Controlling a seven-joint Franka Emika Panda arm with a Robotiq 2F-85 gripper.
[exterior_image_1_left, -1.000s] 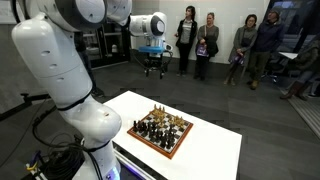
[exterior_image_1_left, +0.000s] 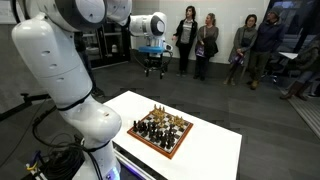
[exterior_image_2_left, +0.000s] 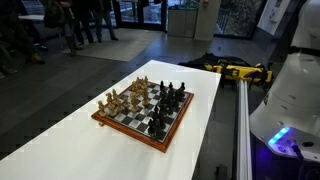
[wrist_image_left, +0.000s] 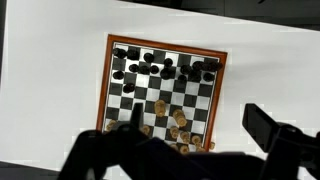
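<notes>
A chessboard (wrist_image_left: 166, 88) with a brown rim lies flat on the white table. Black pieces (wrist_image_left: 152, 69) crowd one side of it, and tan pieces (wrist_image_left: 180, 118) stand on the other, a few of them out towards the middle. Exterior view 2 shows the tan pieces (exterior_image_2_left: 124, 101) on the left half and the black pieces (exterior_image_2_left: 169, 103) on the right. High above the board hangs my gripper (exterior_image_1_left: 153, 71), pointing down. In the wrist view its two dark fingers (wrist_image_left: 98, 150) are wide apart at the lower edge. It is open, with nothing between them.
The white table (exterior_image_2_left: 60, 150) is bare all round the board, except for a small tan piece just outside the rim on the tan pieces' side. My arm's base (exterior_image_1_left: 95, 160) is at the table's near left edge, with cables beside it. Several people (exterior_image_1_left: 207, 45) stand along the wall in the background, well back from the table.
The arm, the board and the pieces look the same as before. Only a person in the background has shifted an arm a little.
</notes>
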